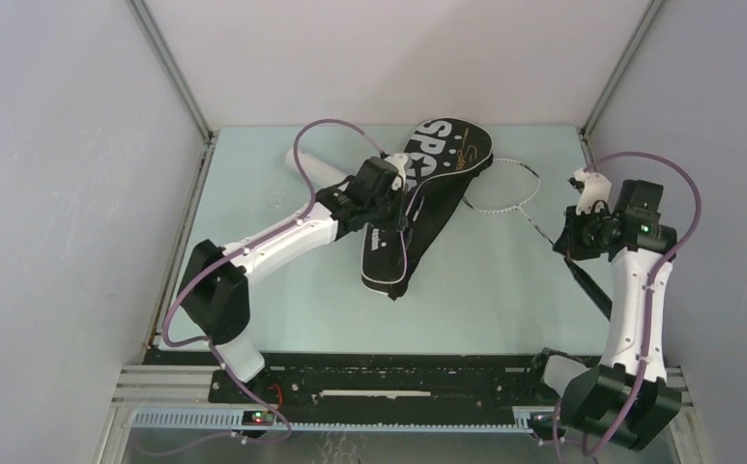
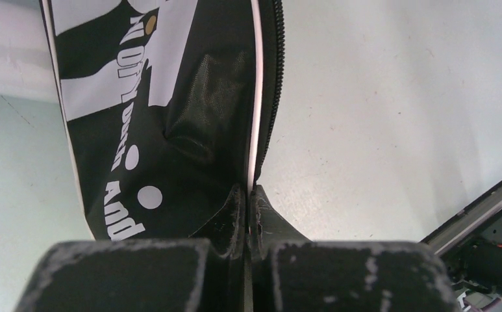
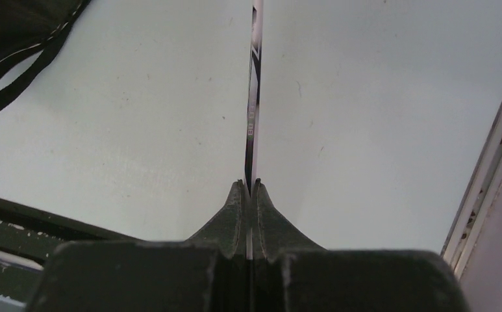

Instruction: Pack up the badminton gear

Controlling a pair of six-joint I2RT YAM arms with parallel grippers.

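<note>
A black badminton bag point(image 1: 435, 208) with white lettering lies slanted across the middle of the table, its side zip parted. My left gripper is shut on the bag's pale-piped edge, with the zip teeth beside it. To the bag's right is a white racket point(image 1: 516, 209); its head comes right up to the bag's edge, and I cannot tell whether any of it is tucked in. My right gripper is shut on the racket's thin shaft, and the dark handle point(image 1: 591, 288) extends behind it towards the front right.
A white tube point(image 1: 313, 167) lies behind the left arm, partly hidden by it. Bare table point(image 1: 485, 300) is otherwise free between the bag and the right arm. A wall rises close on the right.
</note>
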